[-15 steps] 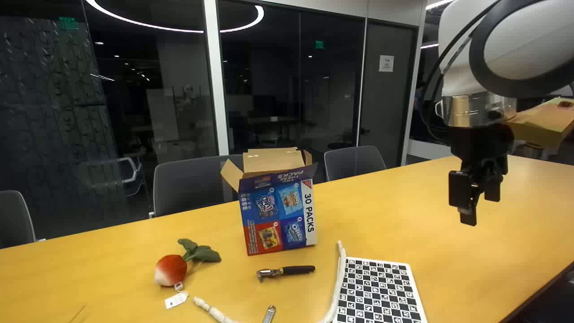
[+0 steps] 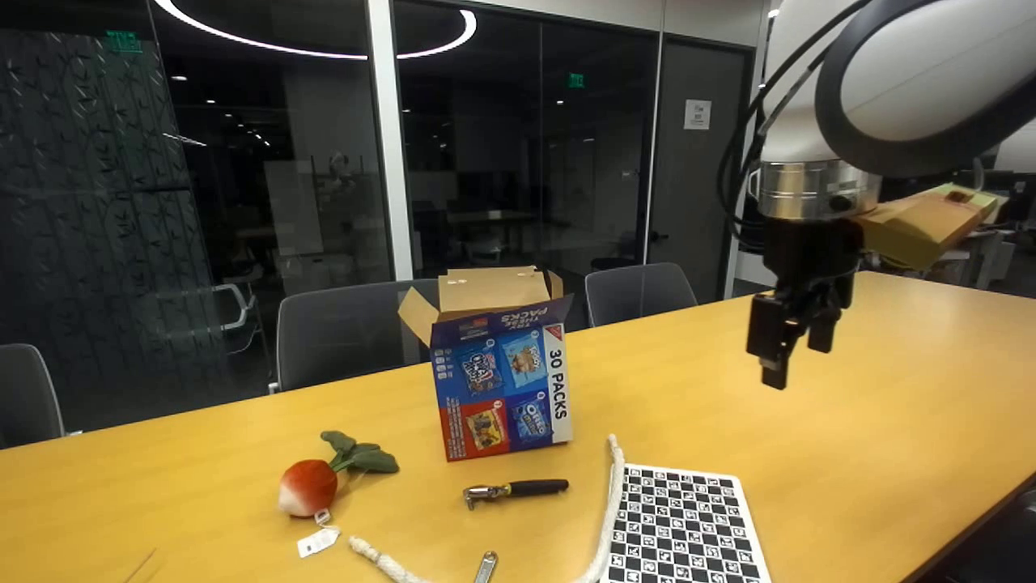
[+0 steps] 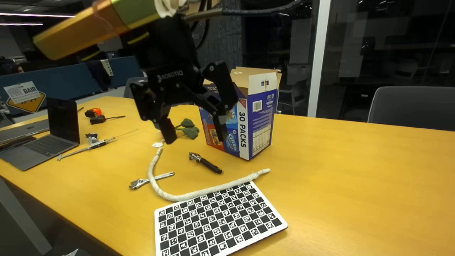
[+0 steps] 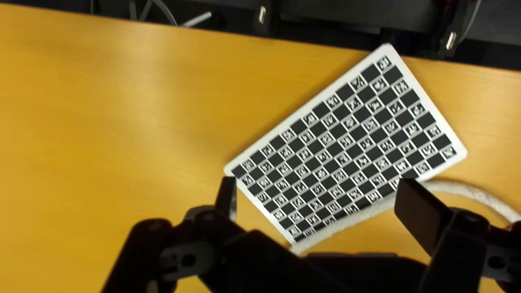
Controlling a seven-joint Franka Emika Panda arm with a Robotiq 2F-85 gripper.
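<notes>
High above the table, my gripper (image 3: pixel 195 138) stands open with nothing between its fingers. In the wrist view the checkered board (image 4: pixel 342 146) lies below and beyond the fingertips, and a white rope (image 4: pixel 351 219) runs along its edge. The rope (image 3: pixel 187 197) curves round in exterior view 2, crossing a silver adjustable wrench (image 3: pixel 164 175). A black-handled tool (image 2: pixel 524 487) rests in front of the upright snack box (image 2: pixel 505 389), whose top flaps are open. To the left of the box lies a red and white plush radish (image 2: pixel 308 486) with green leaves and a tag.
An open laptop (image 3: pixel 53 138) sits at the table's far left in exterior view 2, near a caliper-like tool (image 3: pixel 91 146) and an orange tape measure (image 3: pixel 93 112). The table's right side is clear. Chairs (image 2: pixel 641 291) line the far edge.
In exterior view 1 my gripper has shifted left and slightly up, closer to the box and board. The objects on the table have not moved.
</notes>
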